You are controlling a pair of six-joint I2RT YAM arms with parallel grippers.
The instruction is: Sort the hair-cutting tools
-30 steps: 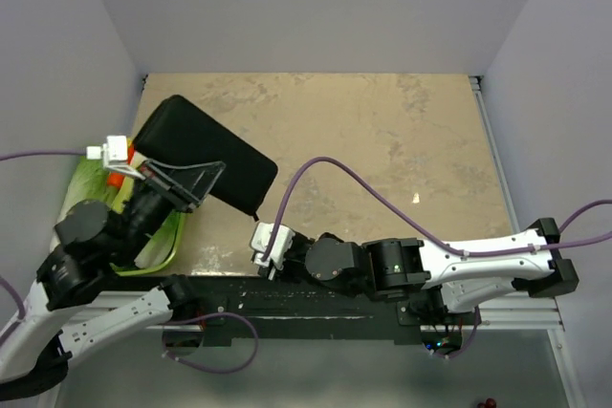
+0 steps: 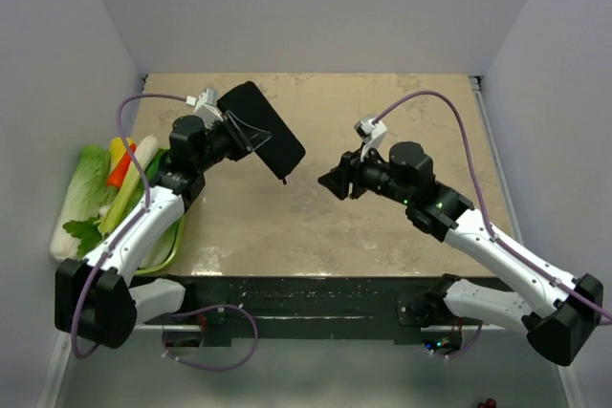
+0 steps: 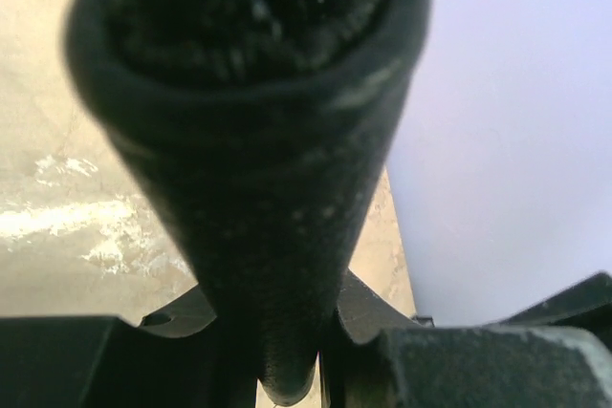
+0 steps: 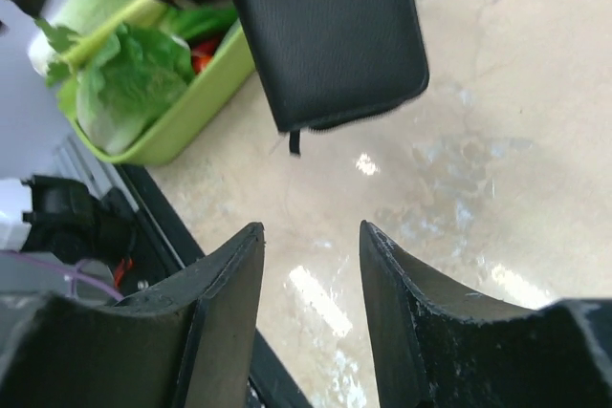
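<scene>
A black rectangular case [image 2: 260, 126] hangs above the table in my left gripper [image 2: 247, 136], tilted, with a small dark tab at its lower end. In the left wrist view its dark edge [image 3: 249, 169] fills the middle, between the fingers. In the right wrist view the case [image 4: 335, 45] is at the top. My right gripper [image 2: 339, 179] stands open and empty, to the right of the case and apart from it. No separate hair cutting tools are visible.
A green bin of vegetables [image 2: 170, 246] sits at the table's left side. The beige table [image 2: 411, 102] is otherwise clear, with walls on both sides.
Both arms have moved back toward the rear of the table, the right also rightward. The case has travelled up and right in the top view with the left gripper.
</scene>
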